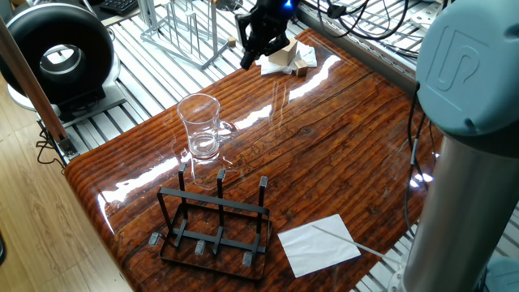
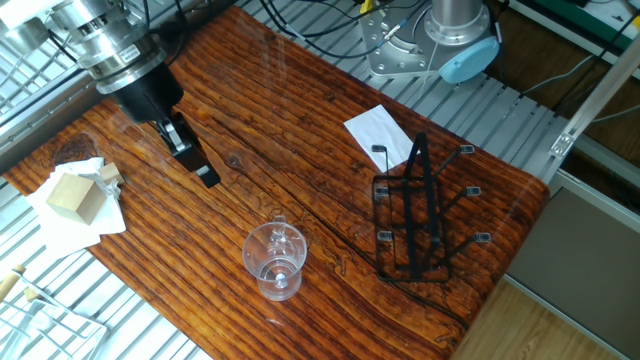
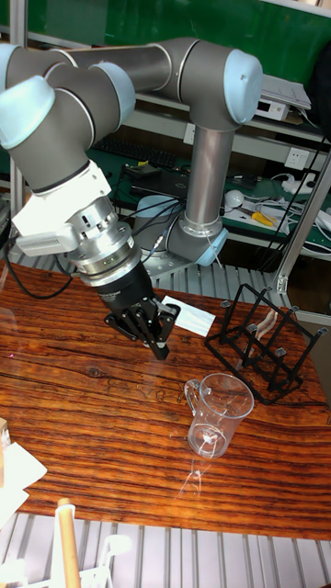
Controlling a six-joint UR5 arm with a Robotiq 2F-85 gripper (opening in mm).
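Note:
My gripper hangs above the table, away from the mug, its fingertips drawn together and nothing showing between them. In exterior view 2 it points down toward the middle of the wood from the upper left. A clear mug with a handle stands upright on the tabletop, apart from the gripper. The black wire rack, with several upright prongs, stands near the table's end; no mug hangs on it. Exterior view 3 shows the mug between the gripper and the rack, nearer the front edge.
A white sheet lies flat beside the rack. Wooden blocks rest on white paper at the opposite end. The glossy wooden table has open space in its middle. Beyond the table's edge stands a metal rack.

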